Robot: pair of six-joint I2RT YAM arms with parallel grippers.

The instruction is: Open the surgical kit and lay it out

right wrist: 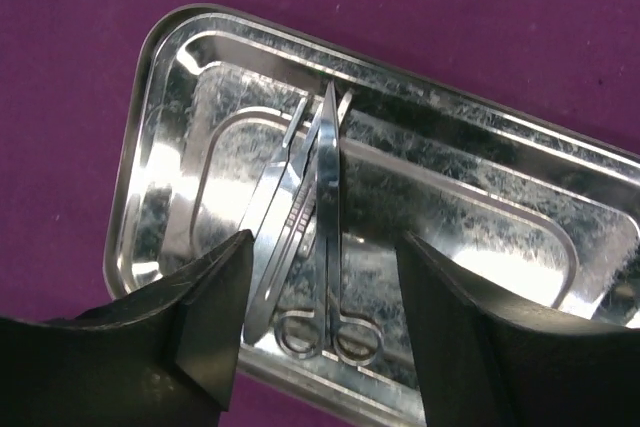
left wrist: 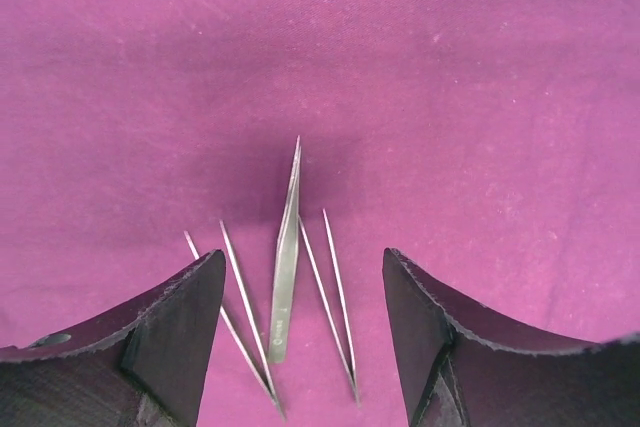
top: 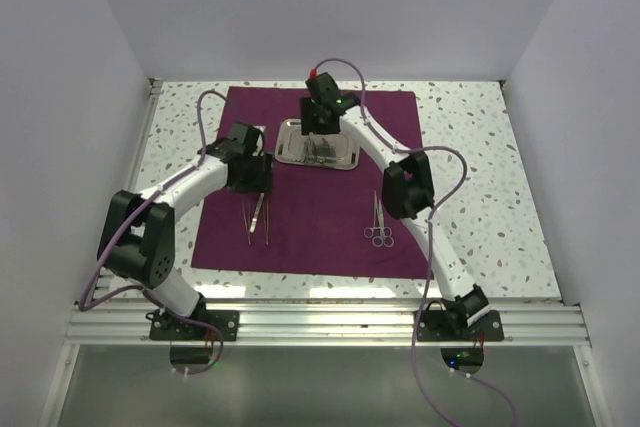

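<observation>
My left gripper (top: pixel 252 190) hangs over the maroon cloth, fingers apart and empty. In the left wrist view, a flat pointed metal instrument (left wrist: pixel 285 292) lies on the cloth below, with thin tweezers (left wrist: pixel 245 312) to its left and a second pair of tweezers (left wrist: pixel 335 302) to its right. The right gripper is above the metal tray (right wrist: pixel 390 65), fingers apart. Ringed scissors (right wrist: pixel 328 217) lie in the tray, lined up between those fingers. Beside them are slim metal handles (right wrist: pixel 290 212), some partly overlapped. Contact with the scissors cannot be made out.
Scissors (top: pixel 379 227) rest side by side on the right of the maroon cloth (top: pixel 320 237). The cloth's middle, below the tray, is clear. A speckled tabletop (top: pixel 480 197) surrounds it.
</observation>
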